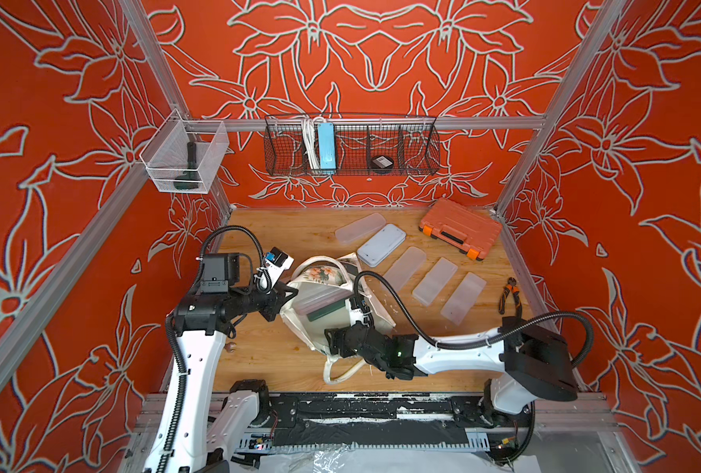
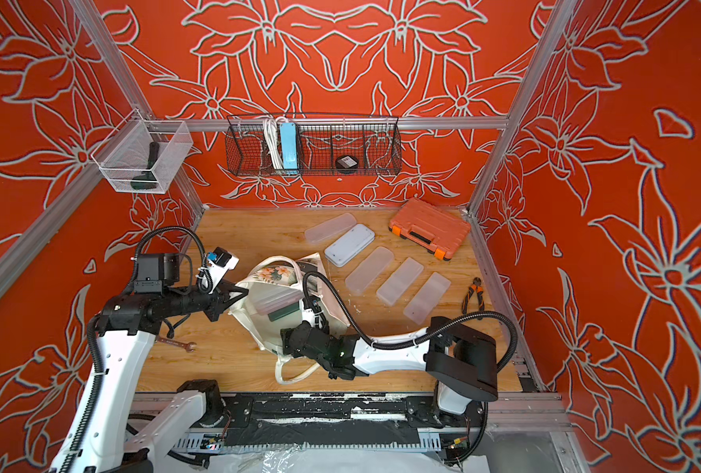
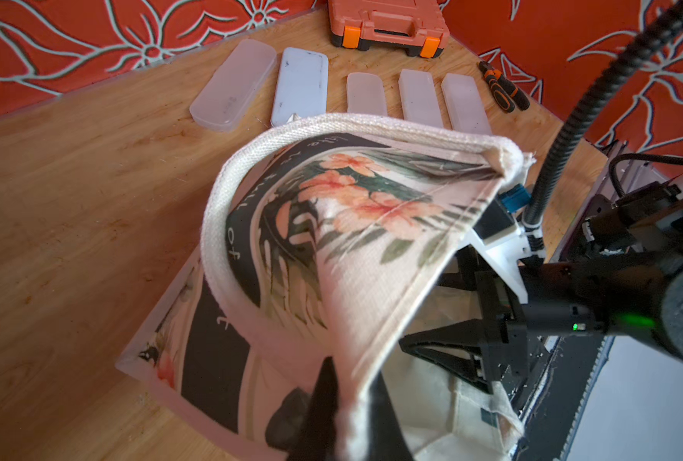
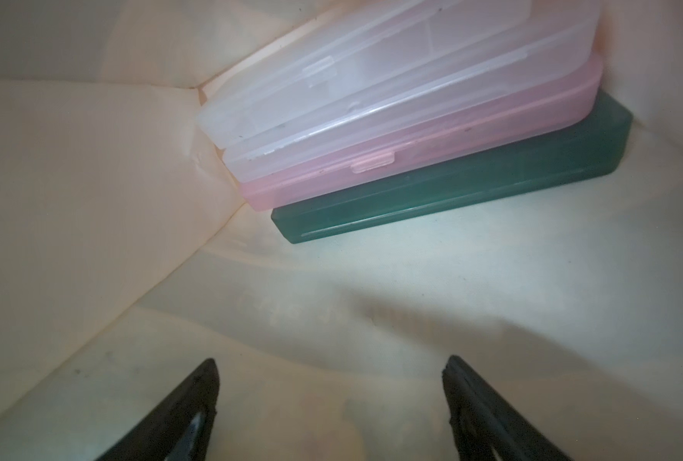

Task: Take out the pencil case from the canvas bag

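The cream canvas bag with floral panel lies on its side mid-table. My left gripper is shut on the bag's hemmed edge at its left end. My right gripper is open at the bag's mouth, looking inside, with nothing between its fingers. Inside, a green pencil case lies below a pink case and translucent cases, stacked against the far side, ahead of the right fingers.
Several clear cases and a white case lie behind and right of the bag, with an orange toolbox at back right and pliers at the right edge. The back-left table is clear.
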